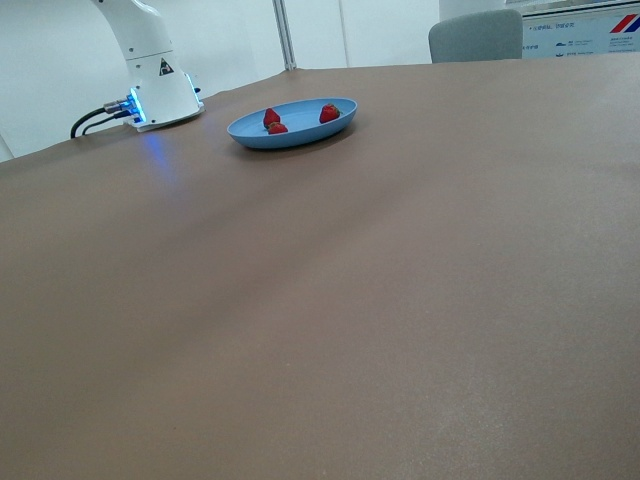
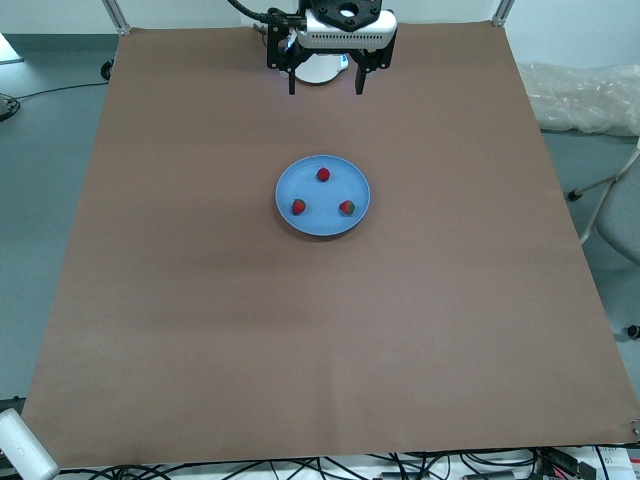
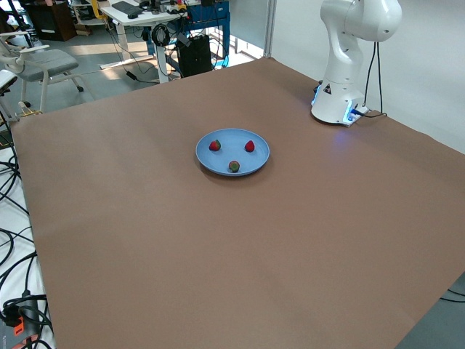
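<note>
A blue round plate point(image 2: 322, 215) rests in the middle of the brown table point(image 2: 330, 330), holding three strawberries, one at the back point(image 2: 323, 174), one at the left point(image 2: 298, 206) and one at the right point(image 2: 347, 207). My gripper point(image 2: 325, 84) hangs at the back edge in the left view, behind and above the plate, its two fingers apart with nothing seen between them. The top and right views show the white arm point(image 3: 341, 58) without the gripper.
The table is otherwise bare on all sides of the plate. Cables point(image 3: 22, 313) run along one edge. A grey chair point(image 2: 620, 210) stands beside the table, outside it.
</note>
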